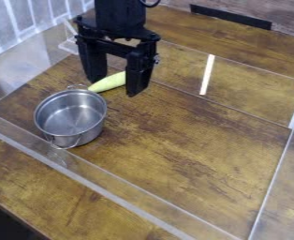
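A black gripper (pixel 114 67) hangs from the top centre, its two fingers spread apart with open space between them. Behind it, a pale yellow-green vegetable-like object (pixel 109 82) lies on the wooden surface, partly hidden by the gripper. A steel pot (pixel 71 118) stands at the left, in front of and below the gripper.
Clear plastic walls line the wooden table (pixel 199 150) at left, front, back and right. A white strip (pixel 207 75) stands out at the back. The middle and right of the surface are otherwise free.
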